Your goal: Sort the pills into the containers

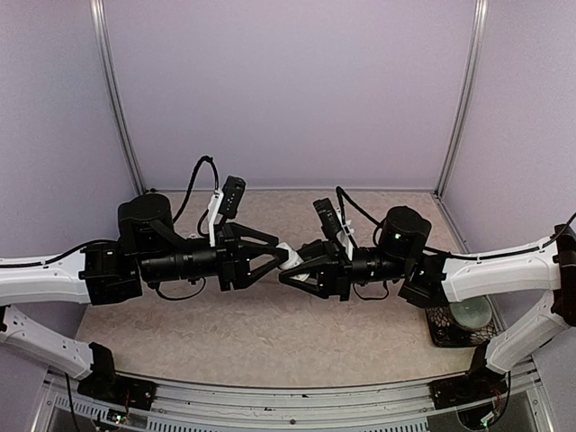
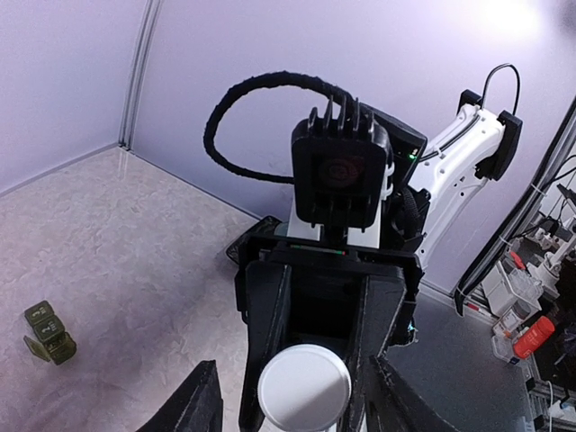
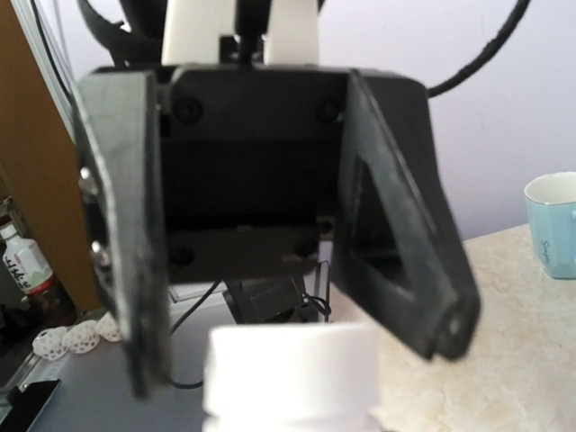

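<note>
A white bottle with a round white cap (image 2: 304, 389) is held by my right gripper (image 1: 295, 265), shut on its body over the middle of the table. My left gripper (image 1: 276, 252) faces it from the left, open. In the left wrist view, its fingers (image 2: 200, 396) stand on both sides of the cap, with gaps showing. The right wrist view shows the white cap (image 3: 292, 369) below the spread left fingers (image 3: 135, 270). Most of the bottle's body is hidden, and no pills are visible.
A green pill box (image 2: 51, 331) lies on the table. At the right edge, a dark basket (image 1: 441, 328) holds a pale green round dish (image 1: 471, 312). A light blue mug (image 3: 553, 225) stands on the table. The front middle of the table is clear.
</note>
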